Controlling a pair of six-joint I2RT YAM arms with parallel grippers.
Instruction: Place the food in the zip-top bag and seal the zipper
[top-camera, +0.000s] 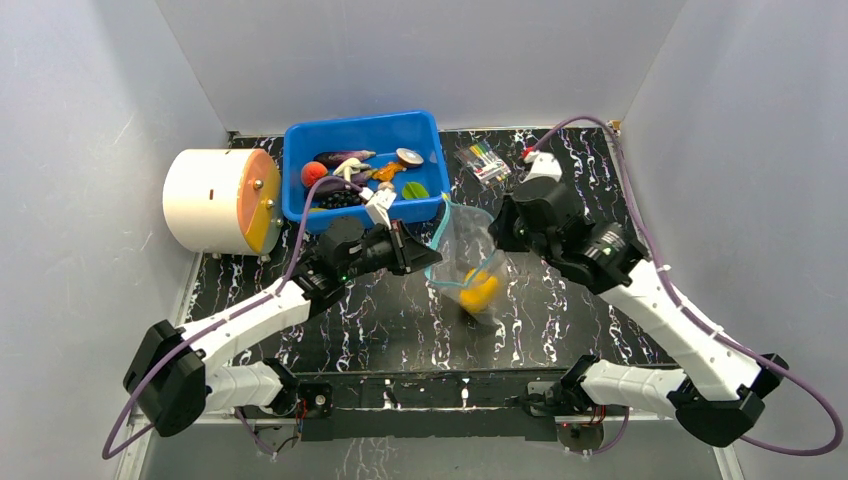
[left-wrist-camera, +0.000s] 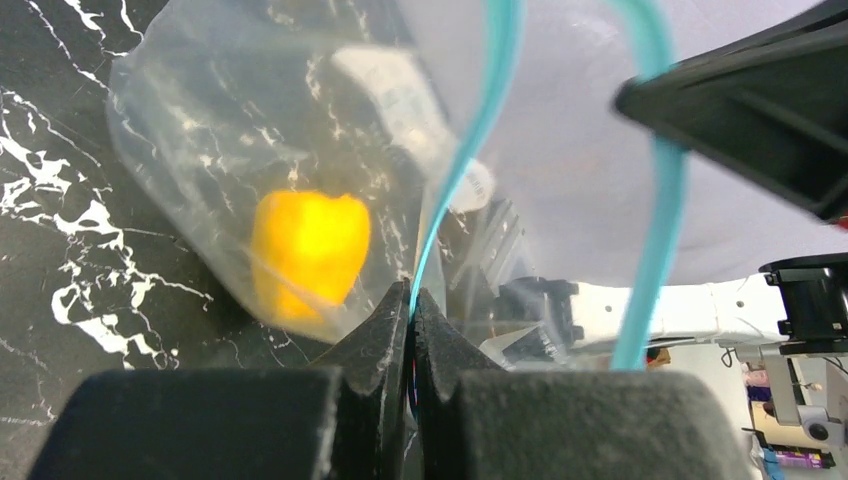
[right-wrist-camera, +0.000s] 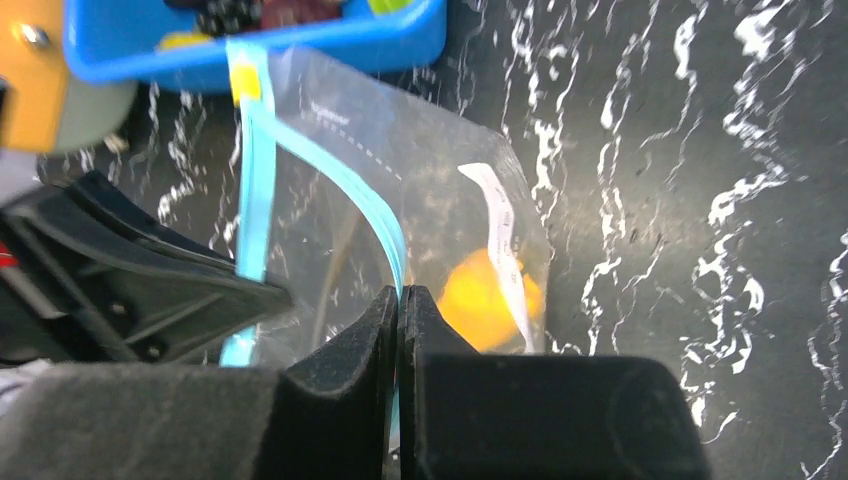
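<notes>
The clear zip top bag (top-camera: 462, 232) hangs between my two grippers, its blue-edged mouth spread wide. Inside, low down, lies a yellow food item (top-camera: 480, 290), seen through the plastic in the left wrist view as a blurred yellow shape (left-wrist-camera: 312, 250). My left gripper (top-camera: 438, 257) is shut on one side of the rim; the blue strip (left-wrist-camera: 425, 245) runs between its fingertips. On the opposite side, my right gripper pinches the other blue edge (right-wrist-camera: 375, 208), also shut.
Behind the left gripper stands a blue bin (top-camera: 362, 131) with several play foods, including an orange ball (top-camera: 314, 174) and a green piece (top-camera: 415, 190). A packet of coloured pens (top-camera: 483, 162) lies at the back. A white cylinder (top-camera: 205, 200) sits far left. The front table area is clear.
</notes>
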